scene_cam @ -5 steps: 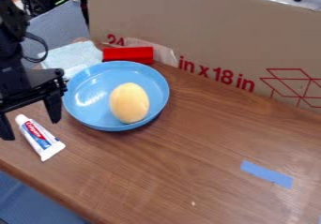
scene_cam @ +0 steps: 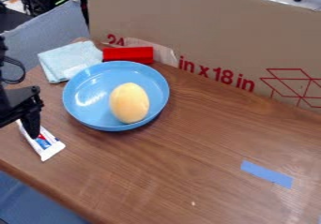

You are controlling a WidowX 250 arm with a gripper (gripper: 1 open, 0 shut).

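Note:
My black gripper point(scene_cam: 22, 115) is at the left edge of the view, low over the upper end of a white toothpaste tube point(scene_cam: 48, 145) with red and blue print; whether it grips the tube is unclear. A blue plate point(scene_cam: 94, 101) holds a yellow egg-shaped object point(scene_cam: 129, 104).
A folded pale cloth point(scene_cam: 69, 59) and a red block point(scene_cam: 128, 53) lie behind the plate. A cardboard box wall point(scene_cam: 226, 31) borders the back. Blue tape point(scene_cam: 266, 174) lies on the wooden table point(scene_cam: 201, 162), whose right part is mostly clear.
My gripper moved left and down from beside the plate to the toothpaste's upper end, which it now partly hides. The plate and other objects stay put.

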